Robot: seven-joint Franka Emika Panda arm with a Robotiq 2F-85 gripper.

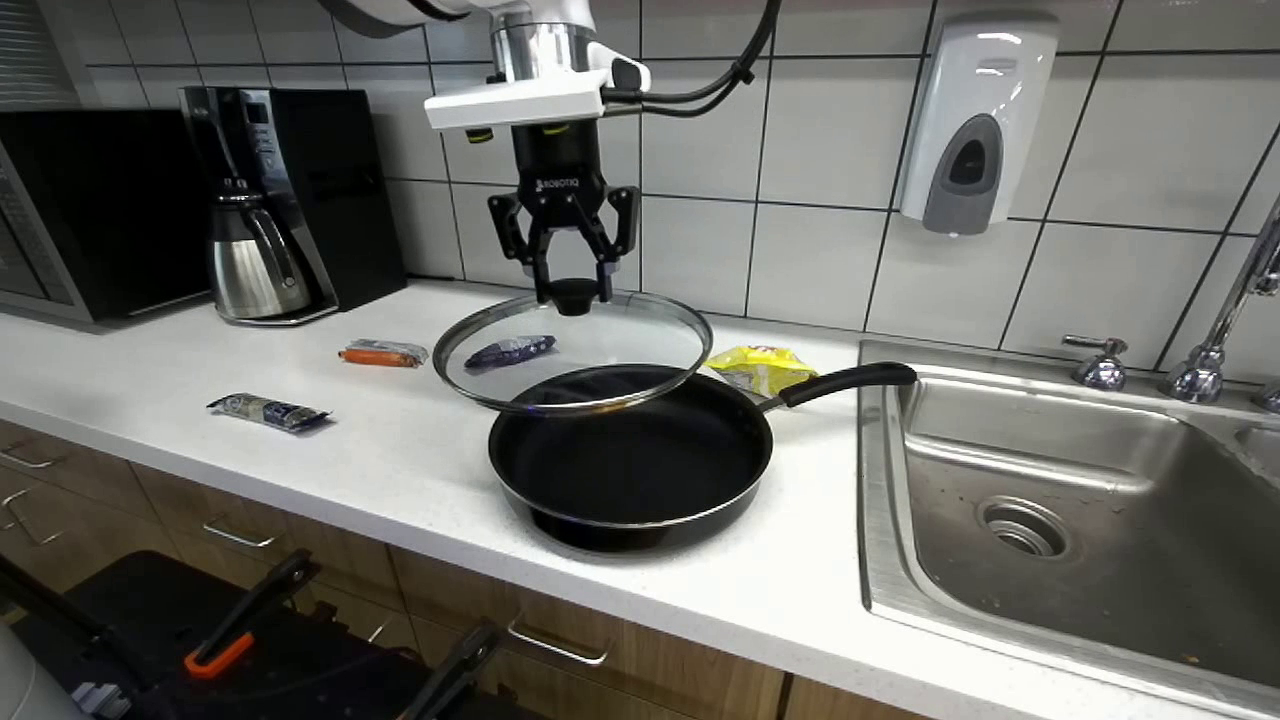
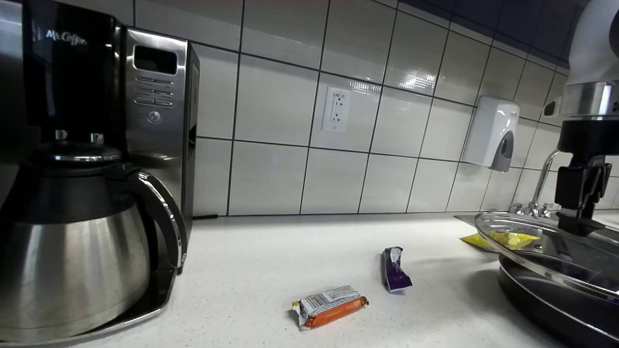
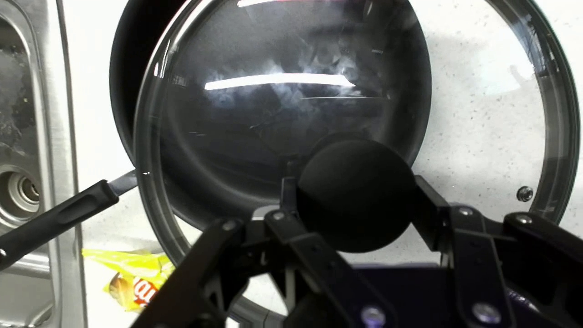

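My gripper is shut on the black knob of a clear glass lid. The lid hangs in the air above the counter, shifted left of the black frying pan and overlapping only part of it in exterior view 1. In exterior view 2 the lid's rim stands clear above the pan. No food shows in the uncovered part of the pan. Its handle points toward the sink.
A yellow packet lies behind the pan, beside the handle. To the left are a purple packet, an orange-and-silver one and a dark wrapped bar. The coffee maker stands farther left, the sink right. Open counter lies left of the pan.
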